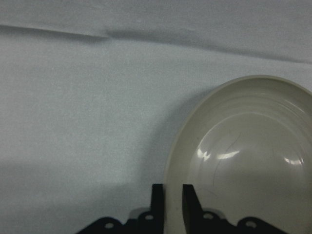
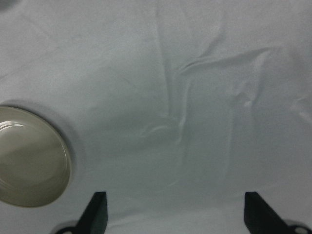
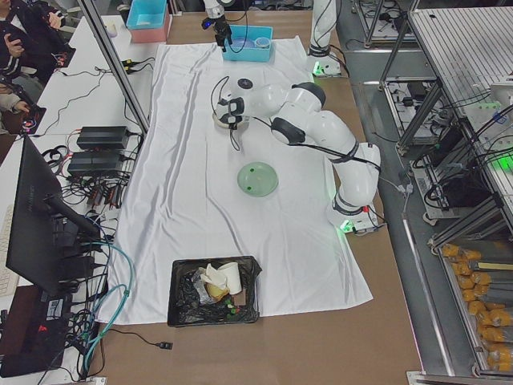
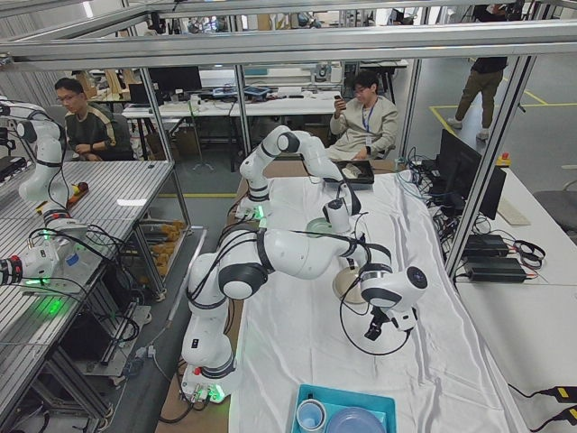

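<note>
My left gripper is shut on the near rim of a beige plate point(image 1: 248, 156), which rests on or just above the white cloth; in the camera left view the arm mostly hides it. My right gripper is open and empty over the cloth, with a plate point(image 2: 29, 161) to its left; in the camera right view this gripper point(image 4: 379, 329) is toward the blue bin's side. A green plate point(image 3: 257, 184) lies mid-table.
A blue bin point(image 3: 248, 56) holding a blue plate and cup stands at one end of the cloth point(image 3: 168, 208). A black tray point(image 3: 184, 313) with mixed items is at the other. Cloth is clear around the green plate.
</note>
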